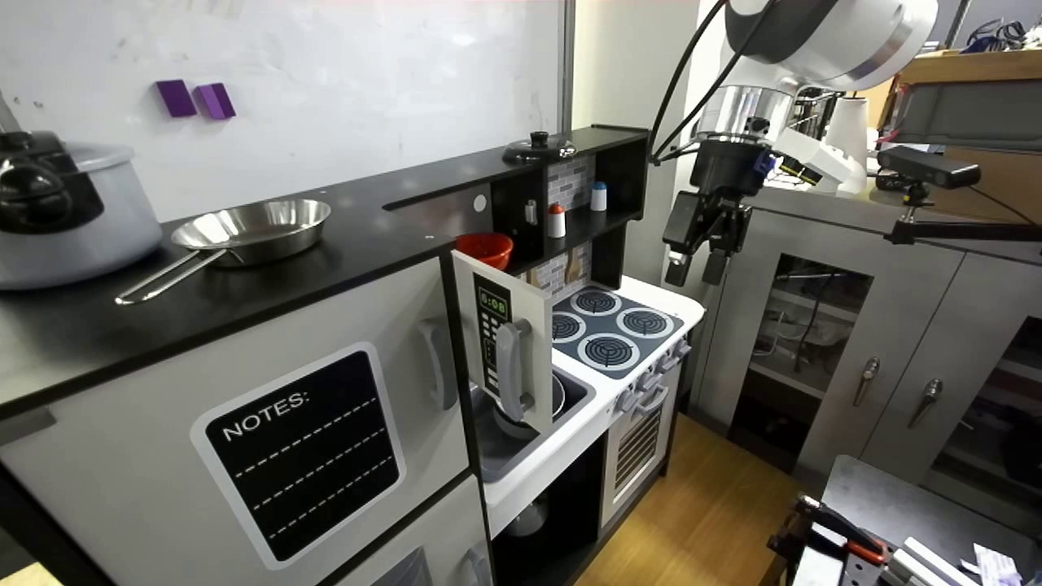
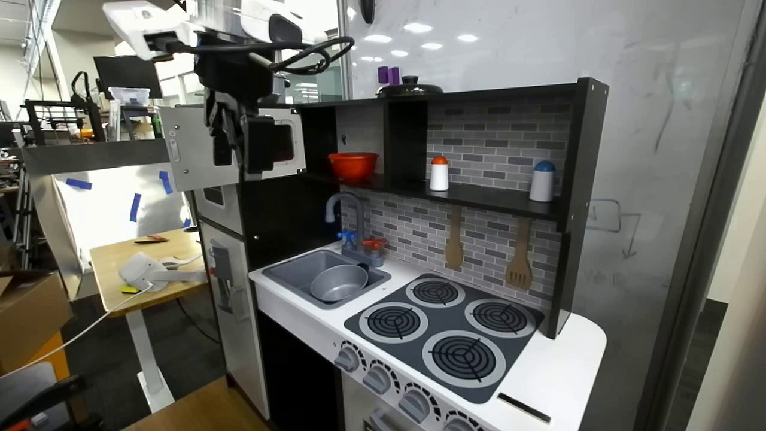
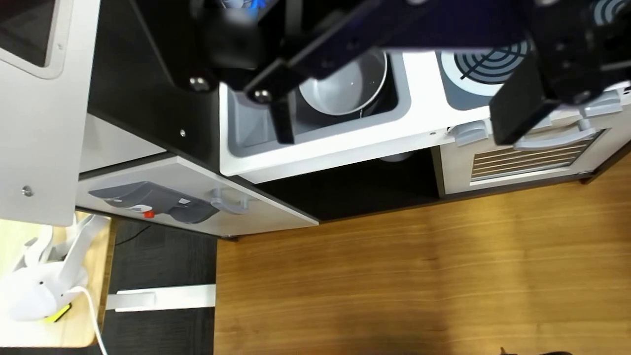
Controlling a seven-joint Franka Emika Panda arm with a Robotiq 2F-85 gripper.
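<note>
My gripper hangs in the air in front of the toy kitchen, open and pointing down, with nothing between its fingers. In the wrist view its dark fingers stand wide apart over the sink side. The microwave door stands swung open. A red bowl rests in the microwave compartment. In the grey sink lies a grey pan. On the shelf stand an orange-topped shaker and a blue-topped shaker.
A steel frying pan and a large grey pot sit on the black top, with a black lid farther along. The stovetop is bare. Two wooden utensils hang below the shelf. A metal cabinet stands behind.
</note>
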